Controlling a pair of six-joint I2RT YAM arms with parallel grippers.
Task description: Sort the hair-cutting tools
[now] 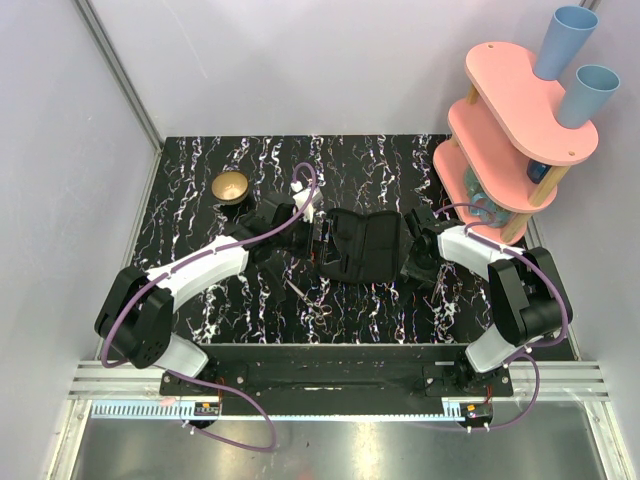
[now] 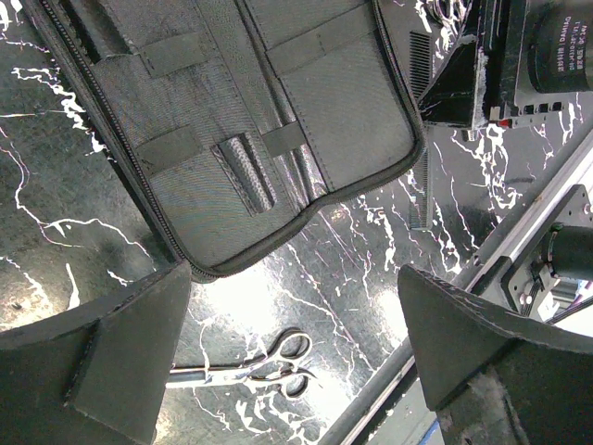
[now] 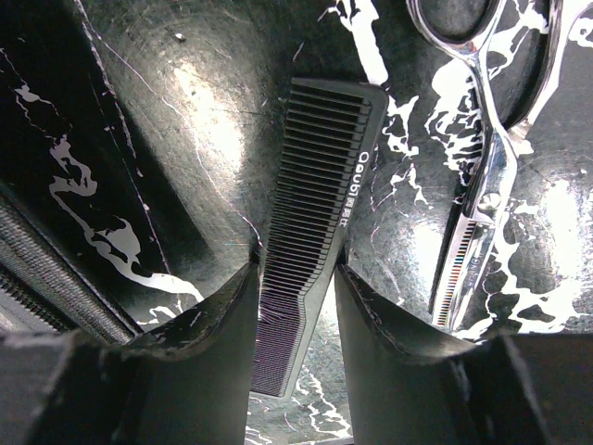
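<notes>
The open black zip case [image 1: 380, 245] lies mid-table, its pockets and elastic loops showing in the left wrist view; one loop holds a small dark cylindrical piece [image 2: 248, 171]. Flat on the table, a black comb [image 3: 315, 185] has the fingers of my right gripper shut on its two long edges, right of the case. Thinning scissors [image 3: 482, 199] with a toothed blade lie close by. My left gripper stands open and empty near the case's edge, with another pair of scissors [image 2: 269, 362] on the table below it.
At back left sits a gold bowl [image 1: 230, 187]. A pink tiered shelf [image 1: 515, 95] with blue cups [image 1: 588, 95] takes up the back right corner. Bare marble table [image 1: 365, 318] shows in front of the case.
</notes>
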